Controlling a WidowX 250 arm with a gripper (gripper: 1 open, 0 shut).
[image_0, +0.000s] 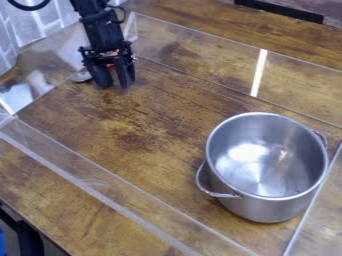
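My black gripper is low at the back left of the wooden table, over a small silvery object with some red on it, which it mostly hides. I cannot tell whether the fingers are open or shut on it. A large steel pot with wire handles stands at the front right.
The middle of the wooden table is clear. Clear strips border the work area, and a shiny sheet-like surface lies along the left edge beside my gripper.
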